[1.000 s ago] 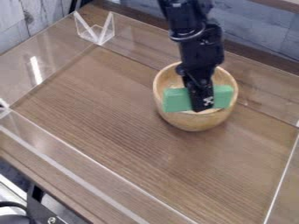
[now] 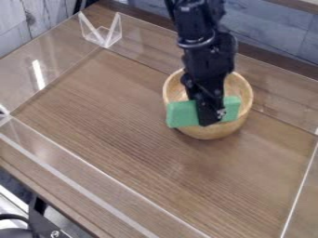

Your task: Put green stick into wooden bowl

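My gripper [image 2: 215, 112] hangs over the wooden bowl [image 2: 244, 93], shut on the green stick [image 2: 183, 114]. The dark fingers cross the middle of the stick and hide part of it. One end sticks out to the left, over the bowl's front-left rim. The other end shows to the right of the fingers, within the bowl's outline. Whether the stick touches the bowl cannot be made out.
A clear wire-like stand [image 2: 102, 31] is at the back left of the wooden table [image 2: 112, 116]. The table's left and front areas are bare. Black cables [image 2: 19, 223] lie off its lower left edge.
Arm and green stick shifted slightly left across the bowl and toward the front. The stick has stayed with the fingers. The bowl looks unmoved.
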